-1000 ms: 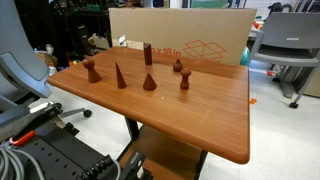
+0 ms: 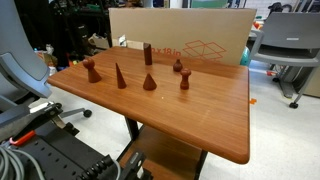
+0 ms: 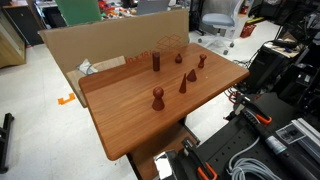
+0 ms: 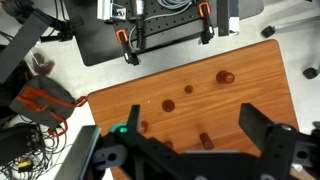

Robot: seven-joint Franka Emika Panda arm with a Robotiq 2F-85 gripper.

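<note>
Several brown wooden pieces stand upright on a brown table (image 2: 215,115). A round-headed piece (image 2: 91,70) is near the left end, followed by a slim cone (image 2: 119,76) and a wider cone (image 2: 150,81). Another round-headed piece (image 2: 185,79) stands further right. Toward the back are a dark cylinder (image 2: 147,54) and a short knobbed piece (image 2: 177,65). From above, the wrist view shows these pieces small and well below my gripper, whose dark fingers are spread wide, nothing held between them.
A cardboard panel (image 2: 185,32) stands along the table's back edge. Cables (image 3: 250,168) and black hardware lie beside the front edge. A grey chair (image 2: 288,40) is beyond the panel. The front right part of the table in exterior view 1 is bare.
</note>
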